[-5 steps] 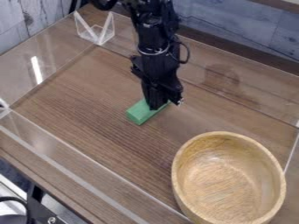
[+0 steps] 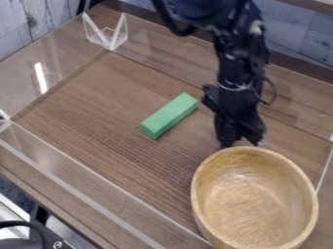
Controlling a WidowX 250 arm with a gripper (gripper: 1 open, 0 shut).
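My black arm reaches down from the top, its gripper (image 2: 231,134) low over the table just behind a large pale wooden bowl (image 2: 254,199). I cannot tell whether the gripper is open or shut. A green block (image 2: 169,115) lies on the table to the left of the gripper, apart from it.
The wooden table (image 2: 97,131) has wide bare room on the left and middle. A white wire-like holder (image 2: 107,29) is at the back left. A wall runs along the back, and a black cable shows at the front left.
My gripper has moved right, away from the green block toward the bowl's back rim. The block stays about where it was.
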